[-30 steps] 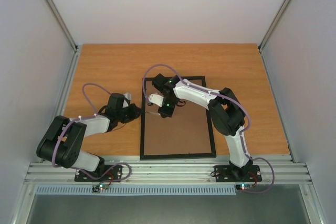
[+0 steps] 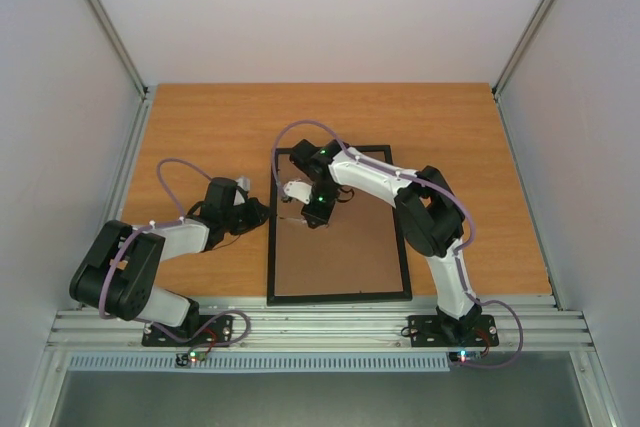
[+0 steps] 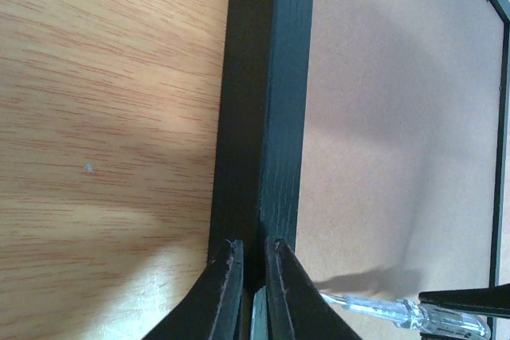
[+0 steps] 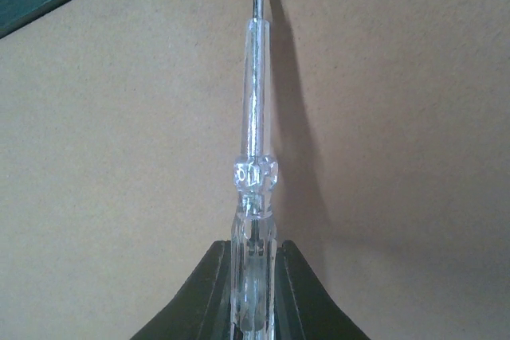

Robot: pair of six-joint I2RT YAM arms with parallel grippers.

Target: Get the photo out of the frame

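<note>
A black picture frame (image 2: 337, 297) lies face down, its brown backing board (image 2: 340, 257) upward. My left gripper is at the left bar, shut on the frame's edge (image 3: 283, 117). My right gripper is over the board, shut on the clear handle of a screwdriver (image 4: 255, 93). The screwdriver points toward the left bar; in the left wrist view its tip is near my left fingertips, at the inner edge of that bar.
Bare wooden table (image 2: 470, 177) surrounds the frame at the back and right, with walls beyond. The left arm covers the table's front left.
My right gripper and screwdriver have shifted very slightly in the top view. The left arm and the frame show no visible change.
</note>
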